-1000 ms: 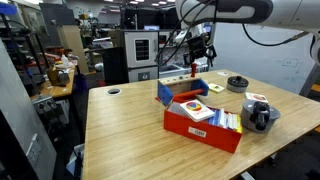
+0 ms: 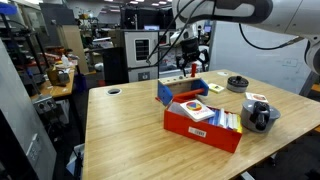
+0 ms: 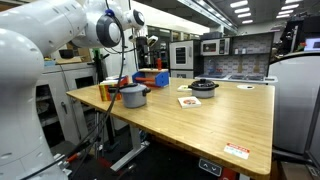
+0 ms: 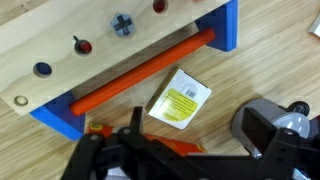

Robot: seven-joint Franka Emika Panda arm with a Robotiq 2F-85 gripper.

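Observation:
My gripper (image 2: 196,62) hangs over the far side of a toy workbench, its dark fingers (image 4: 128,150) spread wide with nothing between them. The pale wooden bench top (image 4: 50,68) has round holes, blue ends and a red-orange bar (image 4: 145,73). A red peg (image 4: 83,46) and a blue hexagonal peg (image 4: 122,25) stand in the top. Below the bar in the wrist view lies a small white and yellow box (image 4: 180,98), framed from below by the fingers.
A red box (image 2: 202,131) with books and a white patterned item stands at the table's front. Beside it sits a grey lidded pot (image 2: 260,114); a dark pot (image 2: 237,83) is farther back. The table's left part (image 2: 120,130) is mostly clear.
My gripper has come down slightly above the workbench area. The objects on the table look unmoved.

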